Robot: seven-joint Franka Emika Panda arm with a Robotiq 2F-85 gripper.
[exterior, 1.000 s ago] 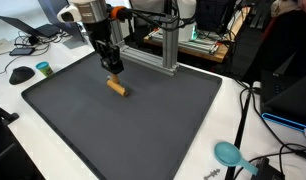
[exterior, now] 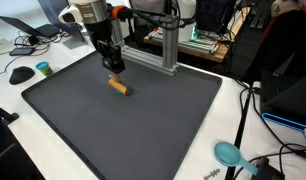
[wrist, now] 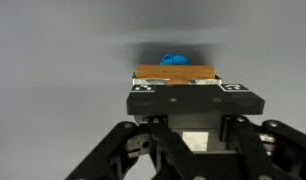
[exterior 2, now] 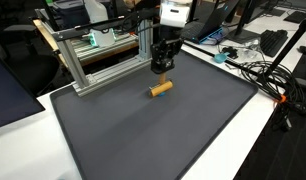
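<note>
What looks like one orange-brown wooden piece [exterior 2: 161, 89] is at the far part of the dark grey mat, with a rod-like part lying low and a short upright part above it. My gripper [exterior 2: 163, 71], pointing down, is shut on the upright part in both exterior views. In the wrist view, the wooden piece [wrist: 175, 72] crosses just beyond the fingertips as a brown bar. A small blue thing [wrist: 174, 60] shows past its far edge. Whether the upright and lying parts are one piece I cannot tell.
The grey mat [exterior: 133, 125] is bare around the piece, with wide free room toward the front. A metal frame [exterior 2: 108, 75] stands at the mat's back edge. A green-blue cup [exterior: 44, 69] and a teal round-headed object [exterior: 229, 154] lie outside the mat.
</note>
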